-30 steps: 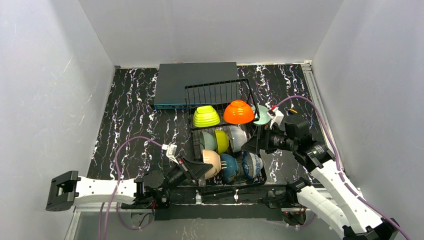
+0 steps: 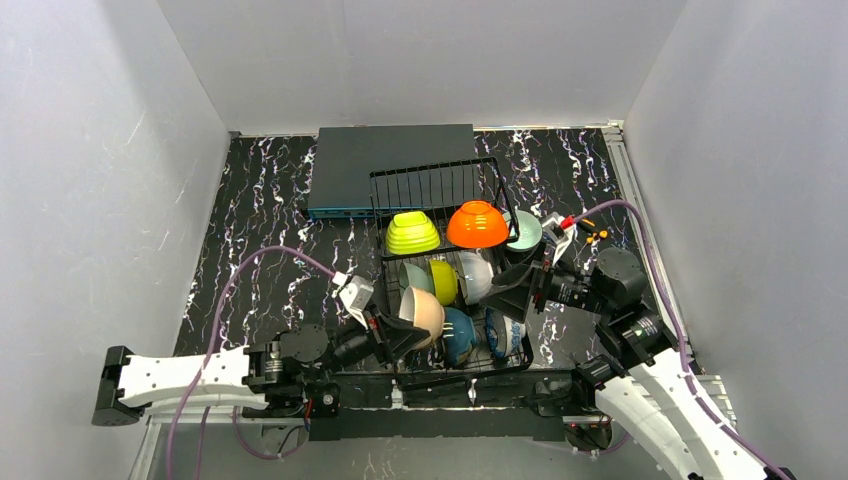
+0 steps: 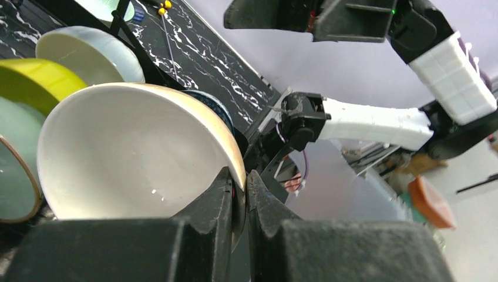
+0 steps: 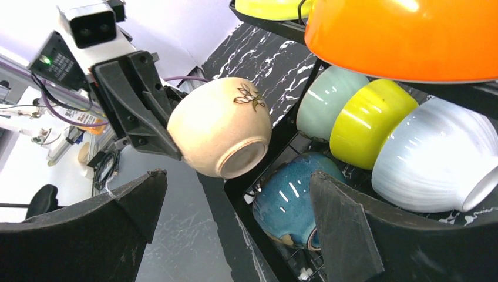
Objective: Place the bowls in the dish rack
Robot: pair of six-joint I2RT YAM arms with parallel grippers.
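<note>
The rim of a cream bowl (image 3: 132,150) is pinched by my left gripper, which is shut on it. The right wrist view shows this bowl (image 4: 220,126) tilted on its side, raised above the front left of the black dish rack (image 2: 440,378). Beside it, a blue bowl (image 4: 293,194) sits in the front row with a blue-and-white bowl (image 2: 508,332). Behind stand a pale green bowl (image 4: 329,100), a yellow-green bowl (image 4: 373,114) and a white bowl (image 4: 431,155). My right gripper is open, nothing between its fingers, over the rack's right side.
On the rack's upper tier rest a lime bowl (image 2: 412,233) and an orange bowl (image 2: 477,224). A pale mint bowl (image 2: 525,230) lies right of the rack. Behind is a flat dark box (image 2: 390,165). The marble counter (image 2: 262,235) to the left is bare.
The cream bowl and left gripper moved slightly upward. My right gripper has barely moved, while its arm has shifted a little.
</note>
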